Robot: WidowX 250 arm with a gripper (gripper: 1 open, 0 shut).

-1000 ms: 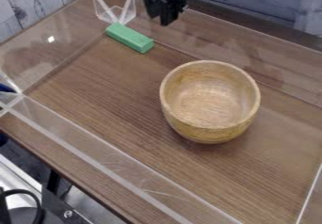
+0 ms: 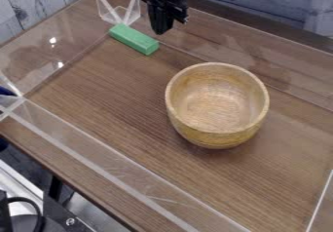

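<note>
A black gripper (image 2: 162,19) hangs at the top centre of the camera view, over the back of the wooden table, shut with nothing visible between its fingers. Below it and a little to the left lies a green block (image 2: 134,39) on the table. A wide light wooden bowl (image 2: 216,129) sits at the middle right, apart from both. Clear angled pieces stand just behind the block at the left.
The wooden table (image 2: 104,119) is bare around the bowl and in the left and front areas. Walls edge the back. Black cables (image 2: 39,209) show at the lower left corner, beside the table's edge.
The gripper has shifted slightly to the left and looks sharper now. The green block and the bowl have not visibly moved.
</note>
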